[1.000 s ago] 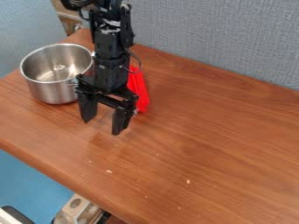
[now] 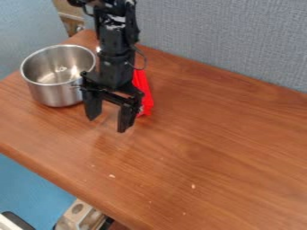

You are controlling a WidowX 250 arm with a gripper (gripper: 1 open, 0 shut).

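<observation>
My black gripper (image 2: 109, 118) hangs low over the wooden table, its two fingers spread open with nothing visible between them. A steel pot (image 2: 54, 85) stands just left of it near the table's edge. A red object (image 2: 144, 94) lies behind the gripper to the right, partly hidden by it; whether they touch I cannot tell.
The wooden table (image 2: 216, 153) is bare across the right and the front. A grey padded wall (image 2: 228, 36) runs along the back. The table's left edge drops to a blue surface (image 2: 24, 189).
My gripper has shifted very slightly to the right and a touch higher. The pot and red object look unmoved.
</observation>
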